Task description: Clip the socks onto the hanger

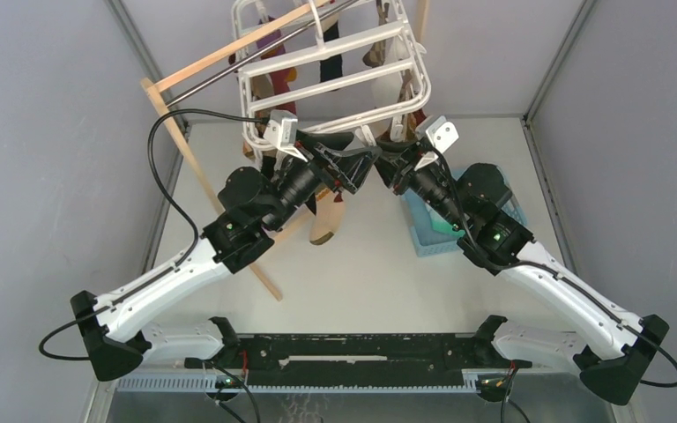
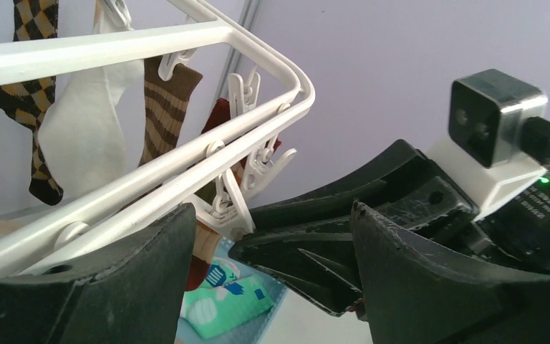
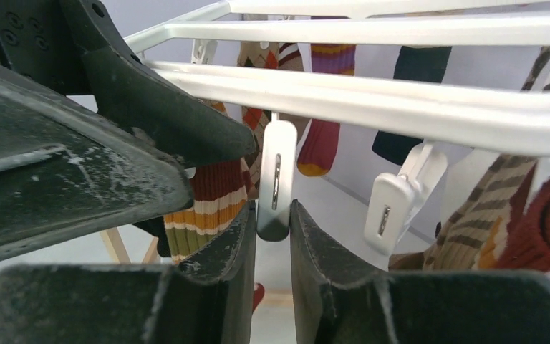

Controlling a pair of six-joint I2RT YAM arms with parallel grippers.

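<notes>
A white hanger hangs at the back with several socks clipped under it, among them a white sock and a striped sock. Both grippers meet at its front rail. In the right wrist view a white clip stands between the fingertips of my right gripper; whether they press on it is unclear. My left gripper is part open at the rail near a clip, with the right gripper's dark body behind it.
A blue basket with green contents sits on the right of the white floor. A wooden frame stands at the left. Grey walls close in both sides.
</notes>
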